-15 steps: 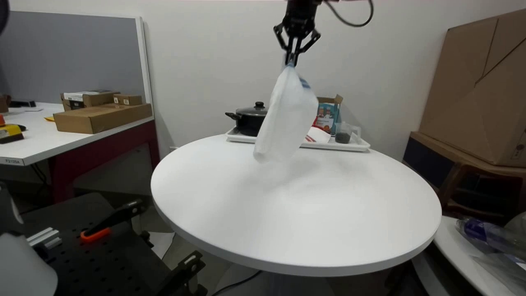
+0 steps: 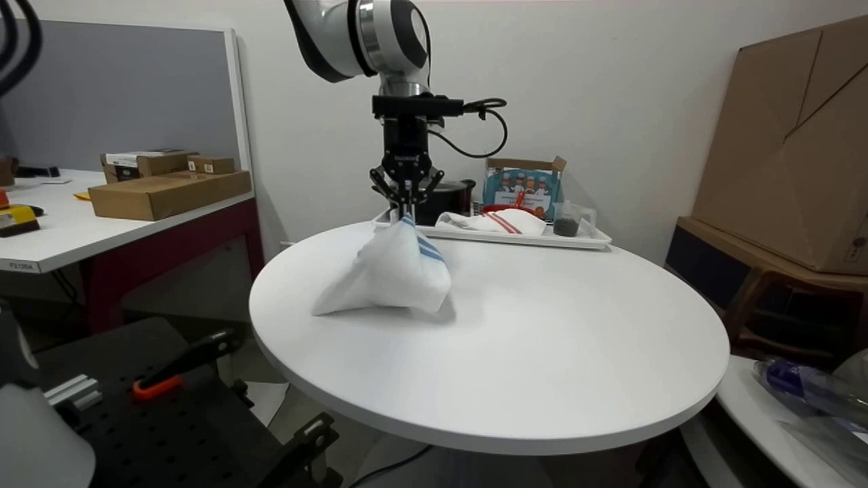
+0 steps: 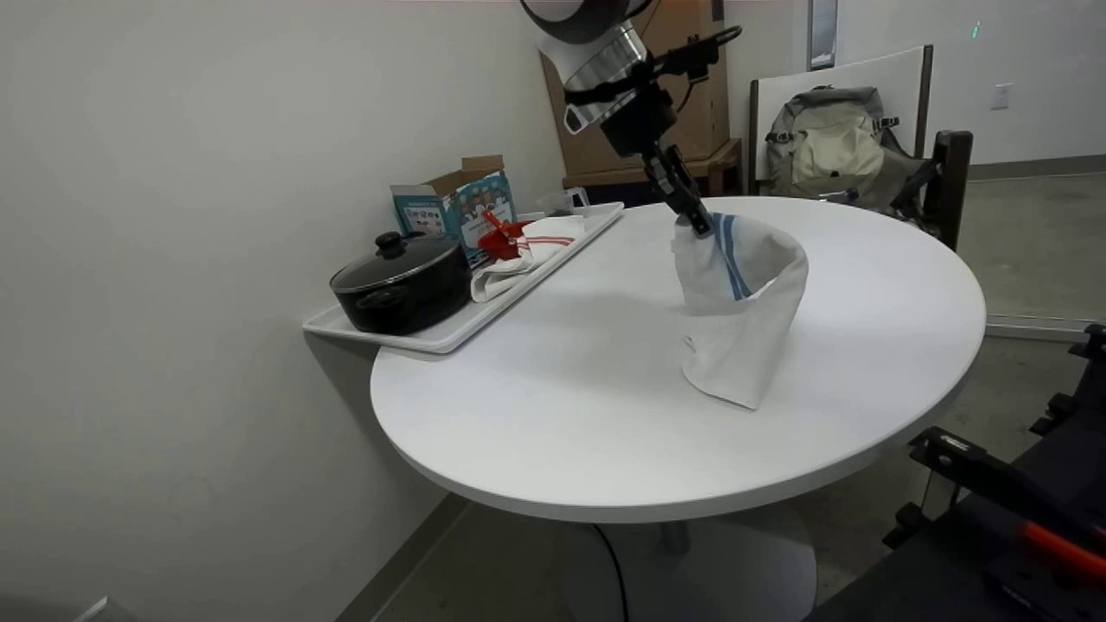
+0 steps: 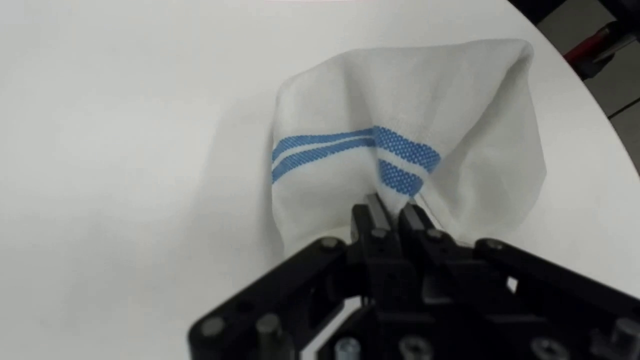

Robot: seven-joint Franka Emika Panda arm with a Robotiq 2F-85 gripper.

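Observation:
A white towel with blue stripes [image 2: 390, 272] stands bunched on the left part of the round white table, its lower edge resting on the surface. My gripper [image 2: 408, 213] is shut on the towel's top, near the stripes. From the other side, the towel [image 3: 744, 311] hangs in an open curl from the fingertips, its lower corner lying on the table. Seen from the wrist, the gripper pinches the towel [image 4: 342, 99] just below the blue bands, and folds spread out beyond the fingers.
Along the wall sits a white tray [image 3: 461, 337] with a black lidded pot [image 3: 399, 285], a blue box [image 3: 482, 207], a red item [image 3: 502, 240] and a red-striped white towel [image 2: 496, 221]. The table's middle and right side are bare.
My gripper has come down and to the left in exterior view 1, still holding the towel. The towel hung in the air before; its lower part now rests on the table.

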